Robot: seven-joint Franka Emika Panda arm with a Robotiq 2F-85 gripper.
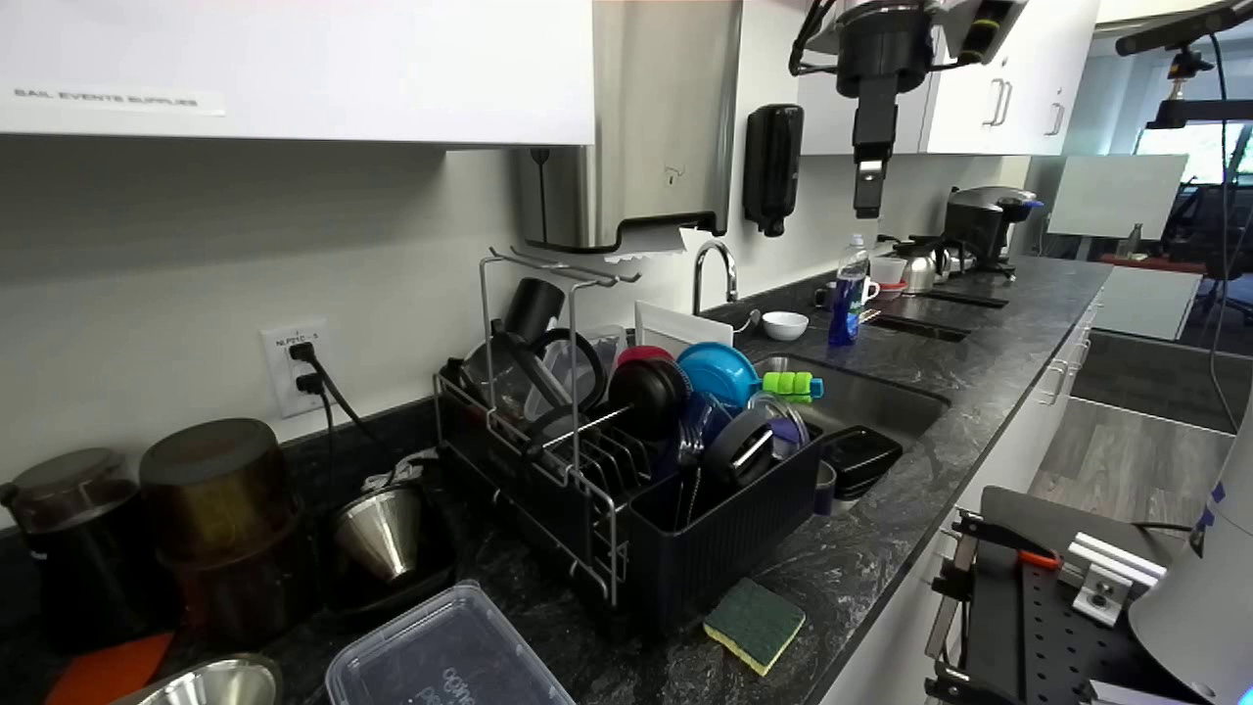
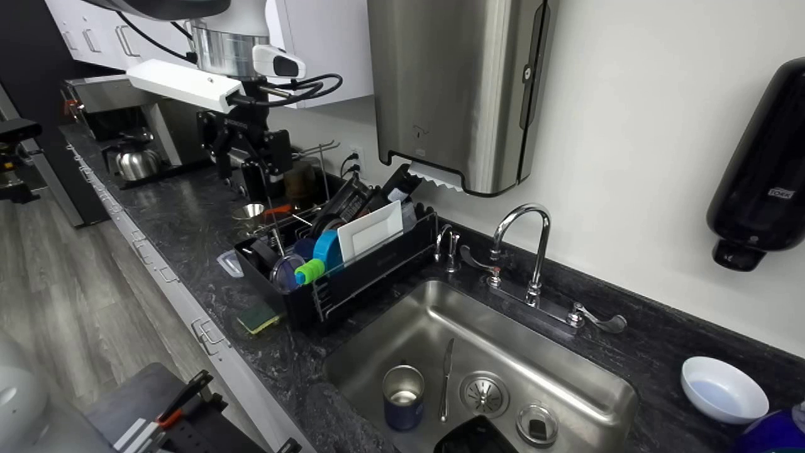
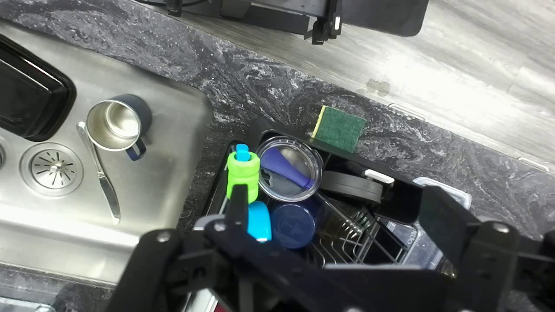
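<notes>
My gripper is open, its two fingers far apart in the wrist view with nothing held between them. In exterior view 1 the gripper (image 1: 868,211) points straight down, high above the counter and clear of everything below. The black dish rack (image 1: 717,564) is full of dishes, among them a blue pan (image 1: 719,371), a green-ringed handle (image 3: 243,174) and a clear round lid (image 3: 302,195). A green and yellow sponge (image 3: 341,129) lies on the counter beside the rack. Inside the sink (image 2: 585,381) are a dark blue mug (image 2: 403,411), a knife (image 2: 446,381) and a black container (image 2: 475,436).
Behind the sink rises a curved faucet (image 2: 544,234). A white bowl (image 2: 722,389) and a blue soap bottle (image 1: 847,294) stand past the sink. The steel towel dispenser (image 1: 667,106) and white cabinet (image 1: 294,65) overhang the counter. A clear plastic container (image 1: 446,658) sits near the rack.
</notes>
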